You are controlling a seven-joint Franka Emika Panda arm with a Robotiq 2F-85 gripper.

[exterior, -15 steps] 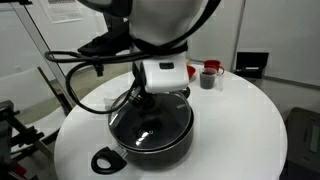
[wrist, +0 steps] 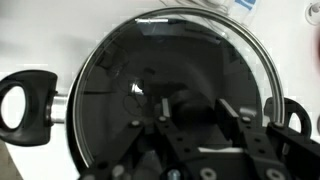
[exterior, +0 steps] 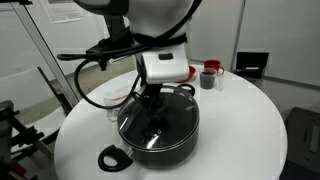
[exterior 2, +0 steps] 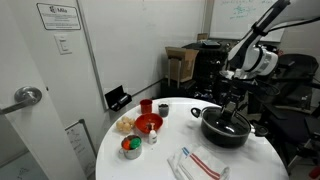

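A black pot [exterior: 172, 155] with two loop handles stands on the white table. Its dark glass lid [exterior: 180, 115] lies over the pot's top; from the wrist view, the lid [wrist: 130, 75] covers the opening, with the pot's handle [wrist: 38, 105] sticking out at the left. My gripper is over the lid's middle, shut on the black knob, which the fingers largely hide. In the second exterior view the arm reaches down to the pot [exterior 2: 222, 135] from behind. Whether the lid sits flush all round I cannot tell.
Behind the pot are a grey mug [exterior: 208, 78] and a red cup [exterior: 212, 65]. The second exterior view shows a red bowl [exterior 2: 148, 123], a pot of vegetables [exterior 2: 131, 147] and a striped cloth [exterior 2: 198, 163]. Table to the pot's right in the first exterior view is clear.
In the first exterior view, the gripper and lid have shifted slightly right, and the pot's near handle has moved a little right with them. The gripper stays at the knob.
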